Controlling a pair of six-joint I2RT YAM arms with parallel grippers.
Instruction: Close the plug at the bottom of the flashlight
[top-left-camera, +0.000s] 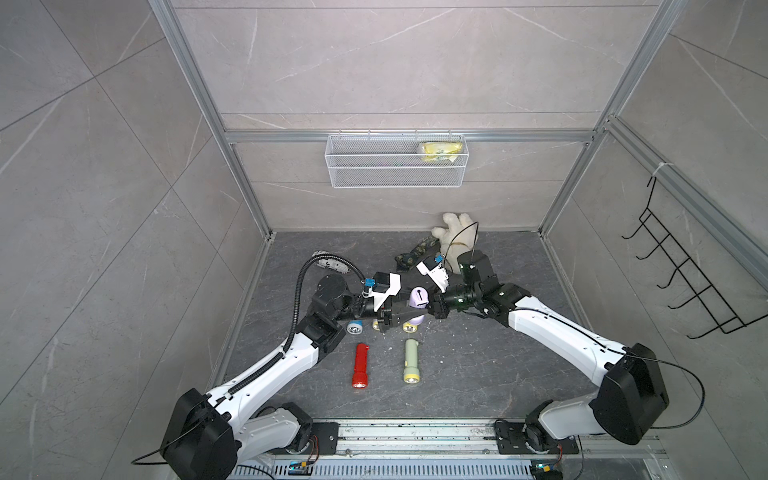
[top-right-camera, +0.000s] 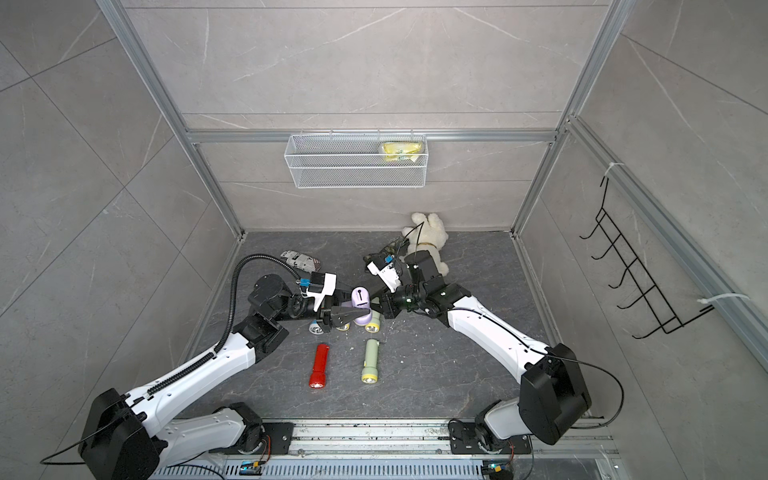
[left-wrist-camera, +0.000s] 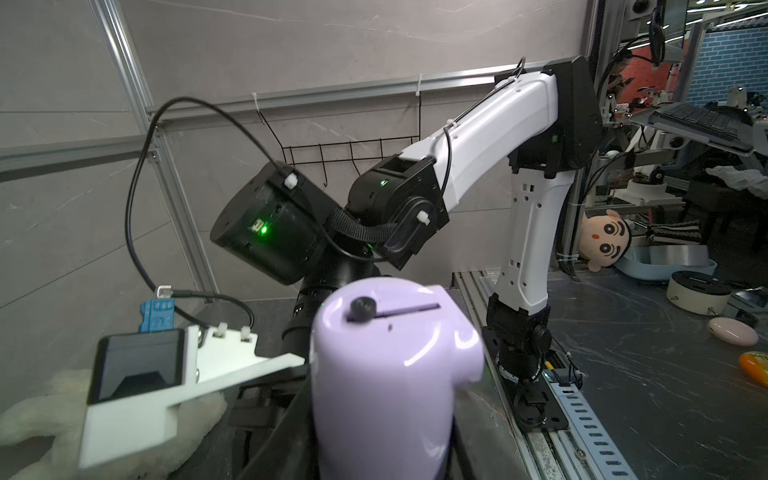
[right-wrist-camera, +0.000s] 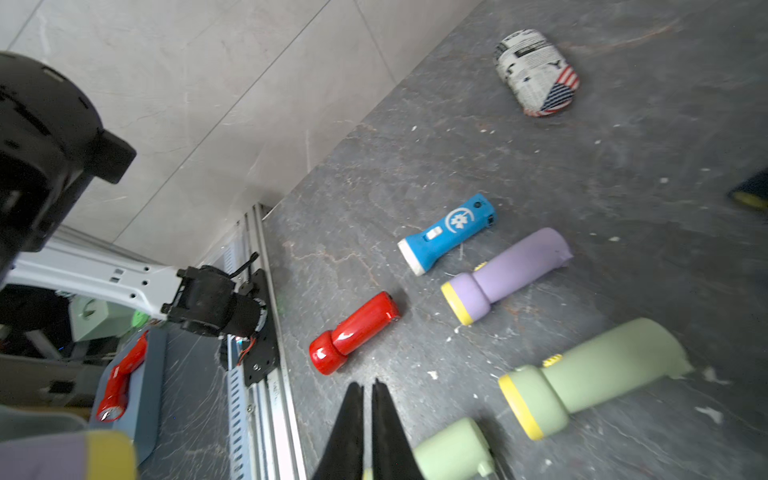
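A lavender flashlight (left-wrist-camera: 392, 376) fills the lower middle of the left wrist view, upright, a small dark plug with a slot at its top end. My left gripper (top-left-camera: 404, 313) is shut on it, holding it up at the middle of the bench. Just to its right, my right gripper (top-left-camera: 433, 308) is at the flashlight; in the right wrist view its dark fingertips (right-wrist-camera: 381, 424) appear close together over the floor, with the purple body at the lower-left edge. Whether anything is between them is unclear.
Red (right-wrist-camera: 352, 332), blue (right-wrist-camera: 448, 232), purple (right-wrist-camera: 512, 264) and pale green (right-wrist-camera: 608, 368) flashlights lie on the grey floor (top-left-camera: 496, 360). A white plush (top-right-camera: 428, 232) and a mesh basket (top-right-camera: 356, 184) are at the back.
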